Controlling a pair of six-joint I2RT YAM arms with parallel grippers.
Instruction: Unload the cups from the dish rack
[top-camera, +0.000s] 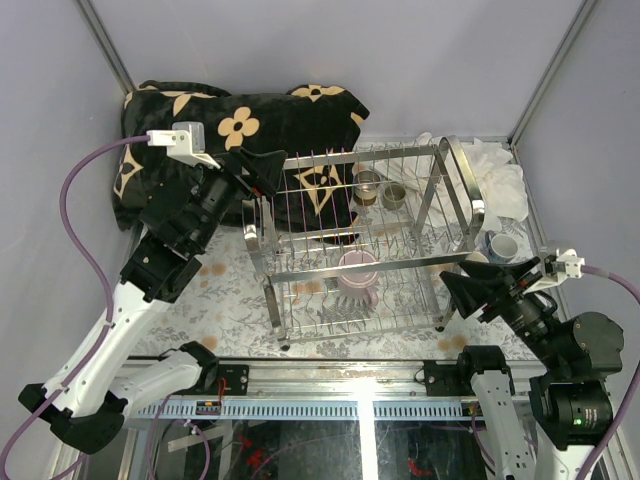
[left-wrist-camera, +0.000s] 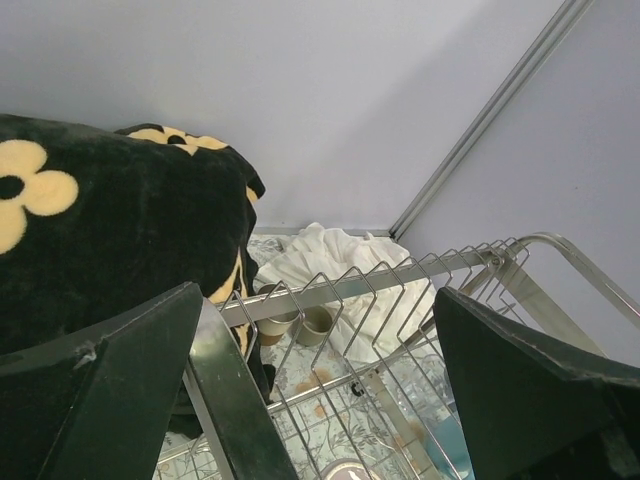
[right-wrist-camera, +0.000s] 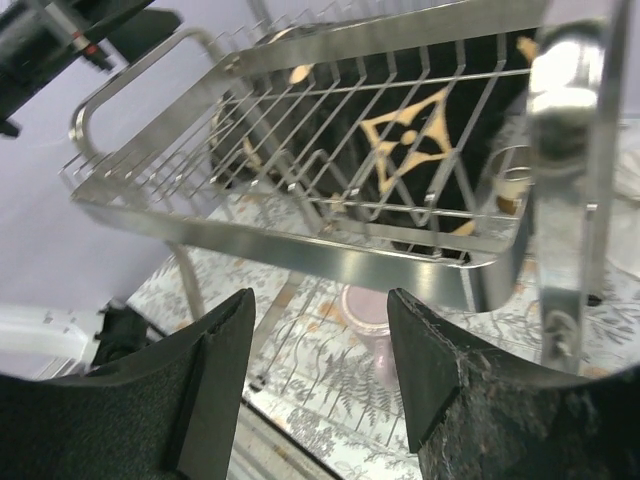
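Observation:
A metal two-tier dish rack (top-camera: 365, 270) stands in the middle. A pink cup (top-camera: 357, 275) sits low in its front half, also partly seen in the right wrist view. Toward the back are a metal cup (top-camera: 366, 186) and an olive cup (top-camera: 393, 197). A blue-white cup (top-camera: 503, 247) is at the right end. My left gripper (top-camera: 262, 172) hangs open over the rack's back-left corner, the frame between its fingers in the left wrist view. My right gripper (top-camera: 460, 295) is open at the rack's front-right, facing its side, with nothing held.
A black flowered blanket (top-camera: 175, 150) lies along the back left. Crumpled white cloth (top-camera: 500, 180) fills the back right. The patterned surface (top-camera: 200, 310) is bare at the front left. Walls close in on both sides and behind.

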